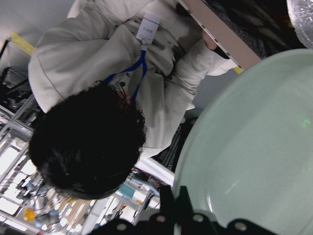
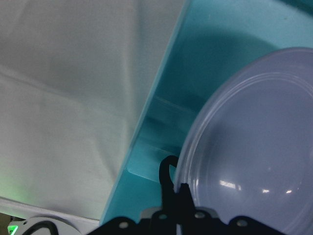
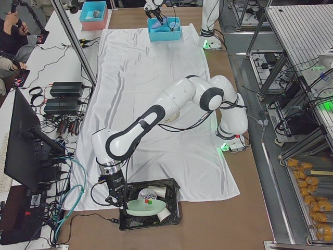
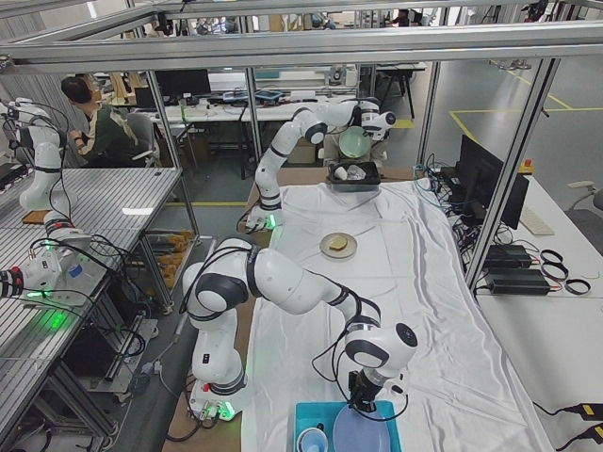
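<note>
My left gripper is shut on the rim of a pale green plate (image 3: 140,207) (image 4: 354,143) (image 1: 254,147), held upright or tilted over the black bin (image 3: 128,221) (image 4: 353,182). At the other end of the cloth, my right gripper is shut on the rim of a translucent lavender plate (image 4: 361,433) (image 2: 249,142), which is in or just over the turquoise bin (image 3: 164,36) (image 2: 151,132). A small cup (image 4: 313,443) is beside that plate.
A dish (image 4: 338,252) with a yellowish item lies on the white cloth (image 3: 145,73); the left arm hides it in the camera left view. Monitor, boxes and cables crowd one side table. Most of the cloth is clear.
</note>
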